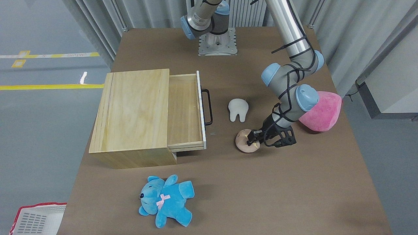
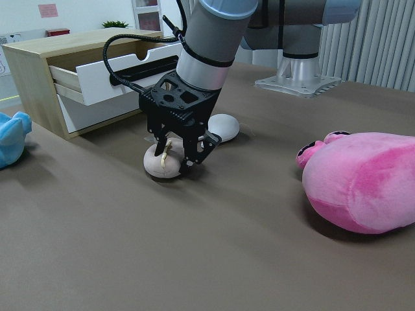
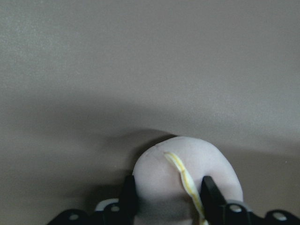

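A small beige round plush (image 1: pixel 243 143) with a yellow strip lies on the table beside the open drawer; in the left view it is the pale ball (image 2: pixel 155 165). My gripper is down over it, a black finger at each side of the plush in the wrist view. Whether the fingers are closed on it or merely around it I cannot tell.
A wooden cabinet (image 1: pixel 129 109) with its drawer out stands left. A white tooth plush (image 1: pixel 237 107) lies behind, a pink plush (image 1: pixel 321 111) to the right, a blue bear (image 1: pixel 168 201) in front. The front right table is clear.
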